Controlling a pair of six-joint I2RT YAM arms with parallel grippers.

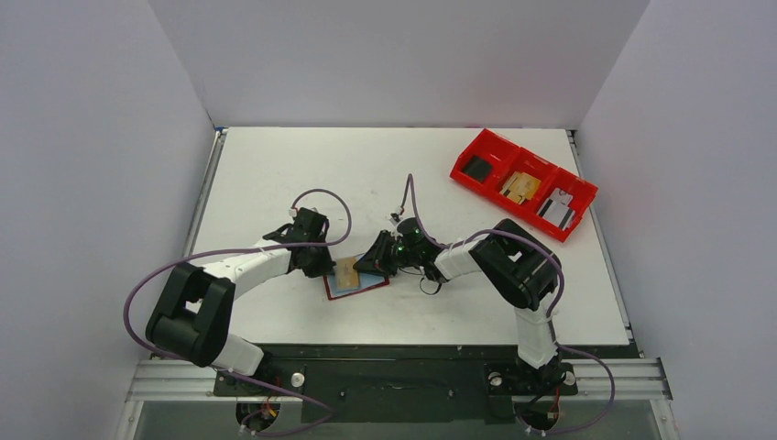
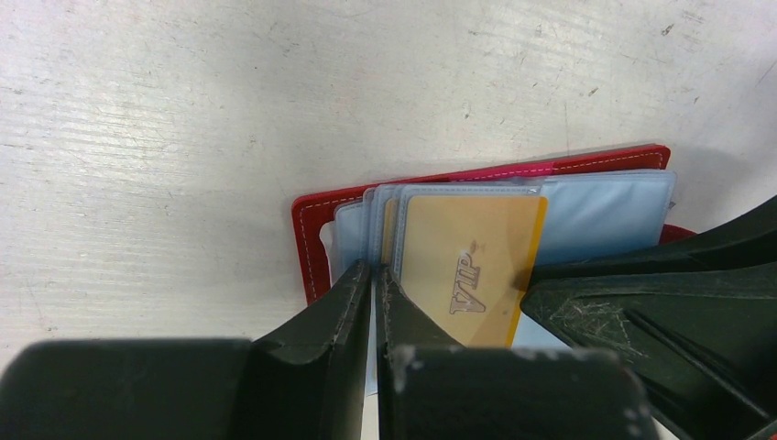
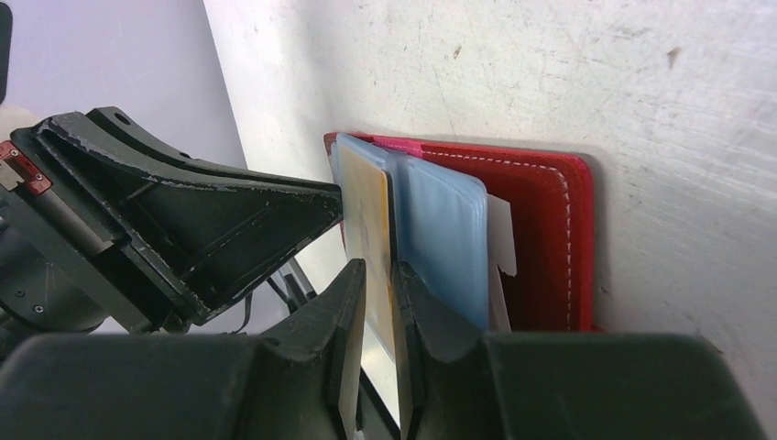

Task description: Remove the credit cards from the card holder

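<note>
The card holder [image 1: 345, 291] lies open on the table, with a red stitched cover [image 2: 312, 240] and blue-edged clear sleeves [image 2: 600, 218]. In its top sleeve sits a yellow card marked VIP [image 2: 472, 246]. My left gripper is shut at the left edge of the sleeves; whether a thin sleeve edge lies between its fingertips is hard to tell. From the right, my right gripper reaches over the holder, part open. Its fingertips straddle the mouth of the sleeve, and the edge of the yellow card [image 3: 368, 220] shows between them.
A red tray [image 1: 523, 211] with three compartments stands at the back right, holding a dark item [image 1: 476, 169], yellow cards [image 1: 520, 187] and white and grey cards [image 1: 556, 209]. The back left and middle of the white table [image 1: 302, 160] are clear.
</note>
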